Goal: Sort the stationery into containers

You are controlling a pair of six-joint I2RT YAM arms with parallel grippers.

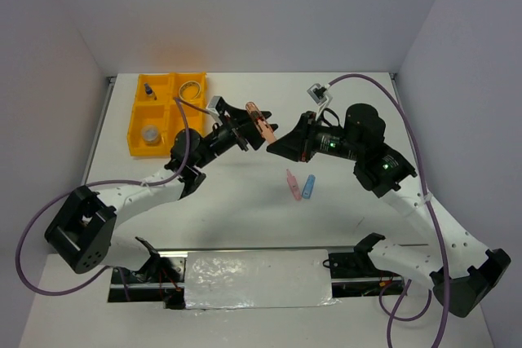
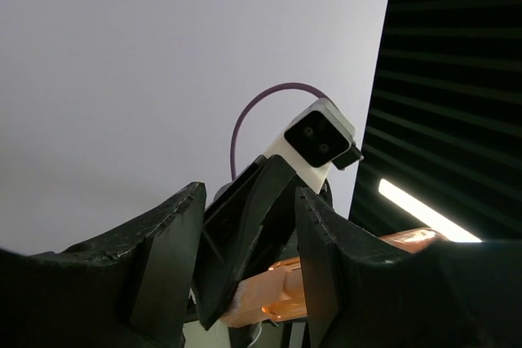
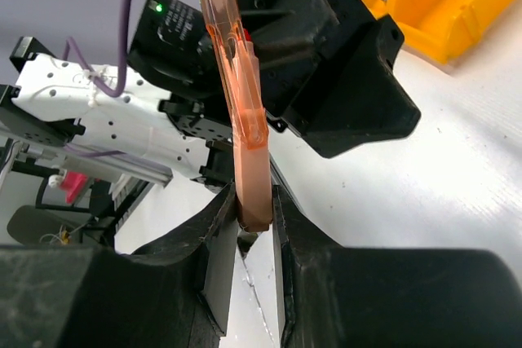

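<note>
My right gripper is shut on one end of a long orange, partly see-through stationery item (image 3: 245,112), which juts up and away from its fingers. From above, this orange item (image 1: 260,121) slants over the table between the two arms. My left gripper (image 1: 259,129) stands partly open close to the item's free part. In the left wrist view the orange item (image 2: 277,292) runs behind one finger (image 2: 320,270), and nothing is clamped. A pink item (image 1: 294,185) and a blue item (image 1: 308,187) lie side by side on the table.
A yellow compartment tray (image 1: 165,147) stands at the back left, with a round clear thing (image 1: 150,134), a yellow ring (image 1: 189,90) and a small dark bottle-like item (image 1: 149,91) in it. The table behind the grippers is clear but for the yellow tray.
</note>
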